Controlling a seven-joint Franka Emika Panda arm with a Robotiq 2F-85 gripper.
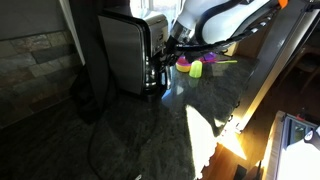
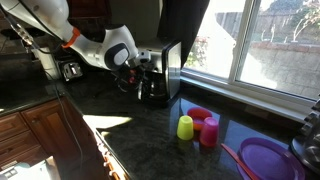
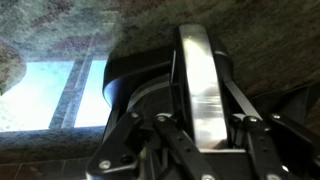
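A silver-and-black coffee machine stands on the dark counter; its silver side shows by the window in exterior view 2. At its front is my gripper, low and close to the machine. In the wrist view, my gripper is shut on a black handle with a shiny metal strip. Behind that handle is a dark rounded vessel, partly covered by the fingers. How firmly the fingers touch the handle is hard to see.
A yellow-green cup, a pink cup, a red bowl and a purple plate occupy the counter by the window. A toaster sits on the other side. Dark counter in front of the machine is clear.
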